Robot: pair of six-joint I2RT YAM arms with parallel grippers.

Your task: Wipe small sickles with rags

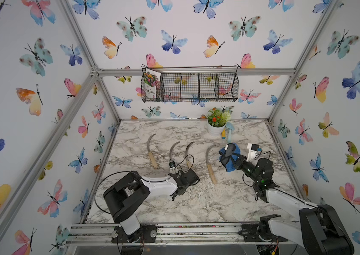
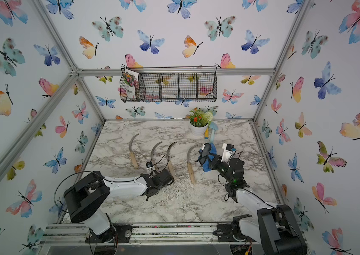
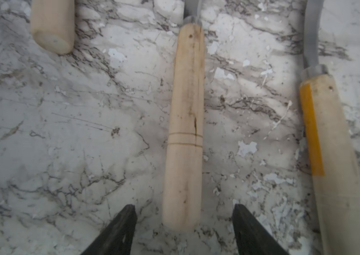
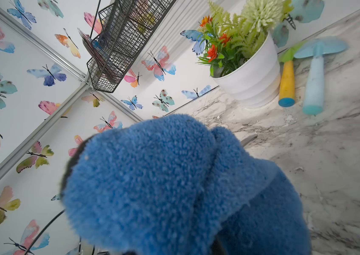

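Four sickles with pale wooden handles lie in a row on the marble table. My left gripper is part open over the middle of them, a wooden handle [image 3: 184,170] lying below between its fingers, not visibly held. The left arm hides part of those sickles in the top views. My right gripper [image 1: 231,155] is shut on a blue rag [image 4: 154,178], raised just right of the rightmost sickle; the rag hides its fingers in the right wrist view.
A white pot of flowers [image 1: 214,127] stands at the back right beside small garden tools [image 4: 314,85]. A wire basket [image 1: 189,87] hangs on the back wall. The back left and front middle of the table are clear.
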